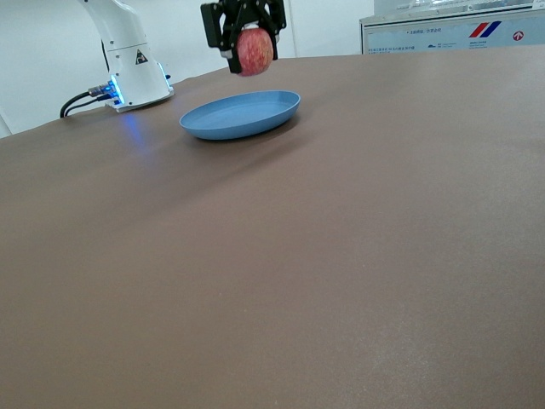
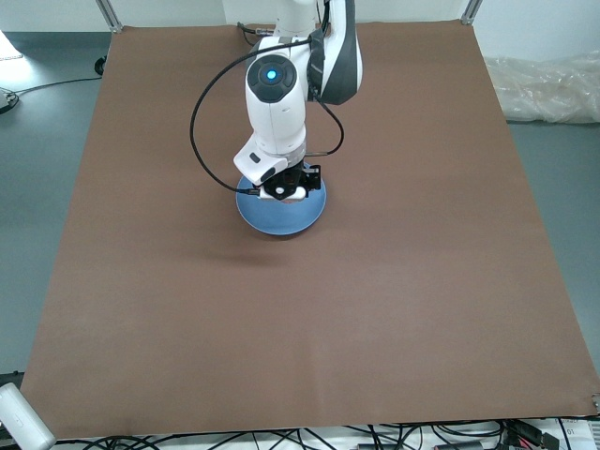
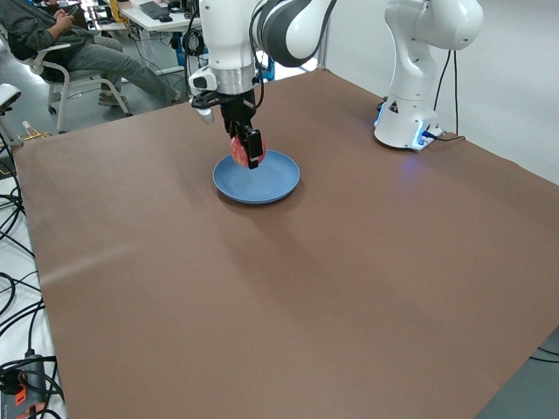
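Note:
A red apple [image 1: 254, 53] is held in the black gripper [image 1: 253, 58], which is shut on it, hanging just above a round blue plate [image 1: 240, 116]. In the right view the apple [image 3: 238, 152] and gripper [image 3: 248, 155] are over the plate [image 3: 255, 185]. In the left view the gripper [image 2: 289, 184] hides the apple almost wholly, with the plate [image 2: 281, 220] showing around and below it.
The brown table [image 2: 300, 328] is otherwise bare. The white robot arm [image 3: 410, 105] stands at the table's edge in the right view. Cables run along another edge, and a person [image 3: 79, 61] sits beyond the table.

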